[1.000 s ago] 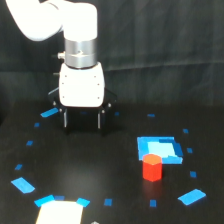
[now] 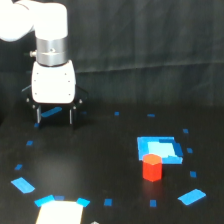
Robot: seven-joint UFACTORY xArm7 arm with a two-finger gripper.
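In the camera view, my gripper (image 2: 55, 118) hangs at the upper left, pointing down. Its two dark fingers stand apart, so it looks open, and nothing shows between them. A red block (image 2: 152, 168) with a lighter six-sided top stands at the right, well away from the gripper. Right behind it lies a blue square tray (image 2: 175, 157) with a white middle. The block covers part of the tray's near left side; whether the two touch cannot be told.
Blue tape strips (image 2: 22, 185) and small blue squares mark the black table. A pale box (image 2: 60, 213) is cut off by the bottom edge, beside more blue tape. A dark curtain (image 2: 150, 60) hangs behind. The table's middle is clear.
My arm and gripper have shifted left and very slightly up, away from the red block. The block, tray and pale box are where they were.
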